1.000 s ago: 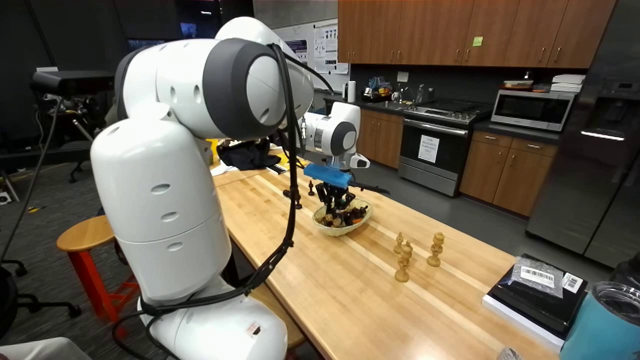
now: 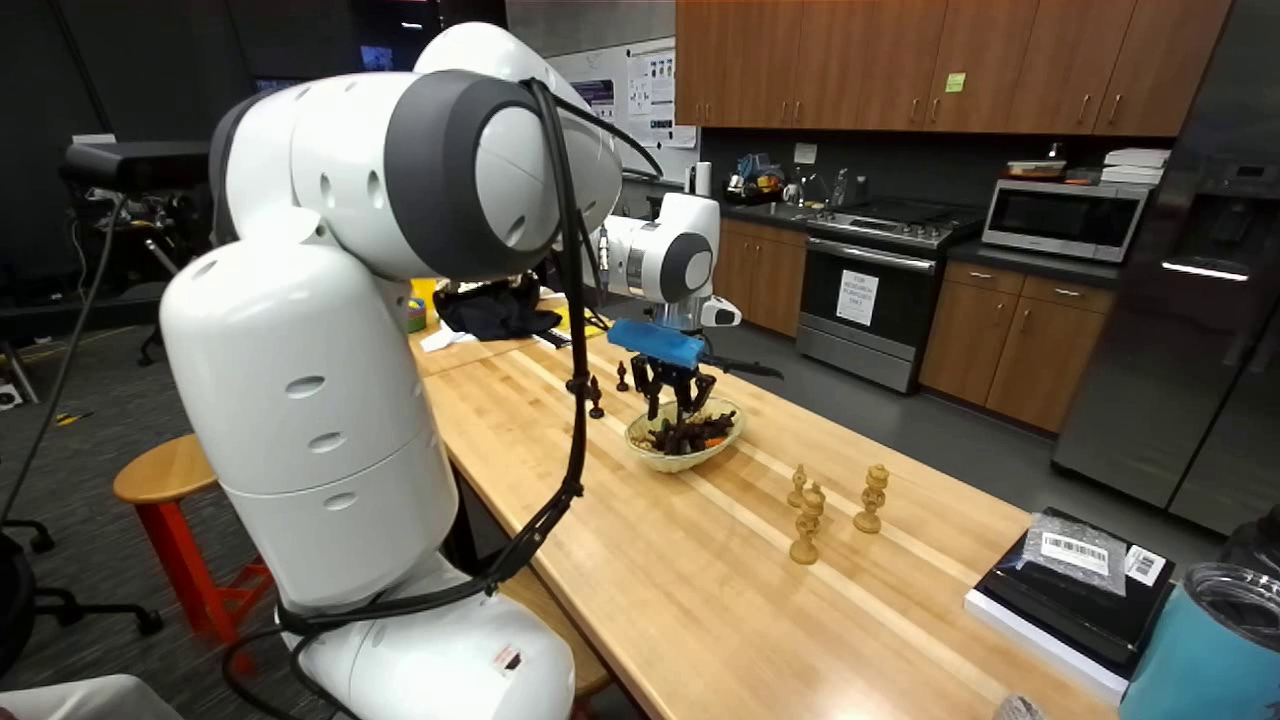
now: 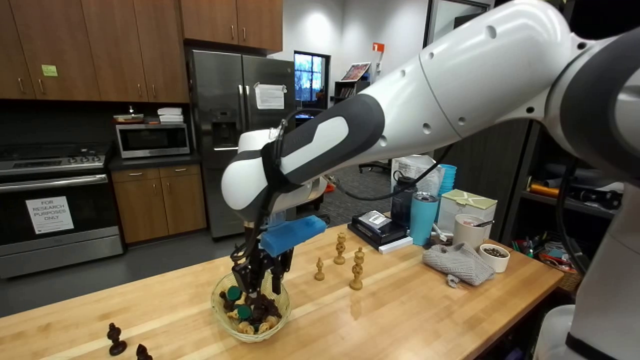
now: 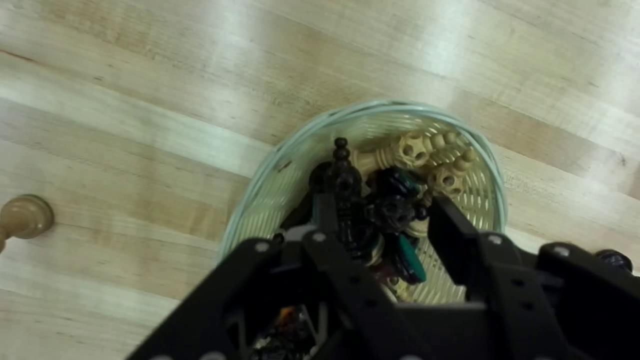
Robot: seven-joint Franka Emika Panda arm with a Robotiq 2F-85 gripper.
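My gripper hangs over a pale woven basket [image 4: 384, 108], its two fingers spread apart in the wrist view. Dark and light carved chess pieces fill the basket. One dark piece [image 4: 393, 211] appears between the fingertips, apparently in the pile; any contact with the fingers is unclear. A light piece [image 4: 414, 149] leans along the basket's far side. On the table, three light pieces stand to one side of the basket, among them a tall one [image 2: 805, 528] and another tall one [image 2: 872, 498]. To its other side are upright dark pieces.
A black box [image 3: 378, 227], a blue tumbler [image 3: 423, 217], a grey cloth [image 3: 459, 264] and a small white bowl [image 3: 494, 258] occupy the table's far end. Tabletop with the light chess pieces on it lies between them and the basket.
The fingers were closer together a second ago and now stand wider apart. The arm has shifted slightly, with the gripper still over the basket.
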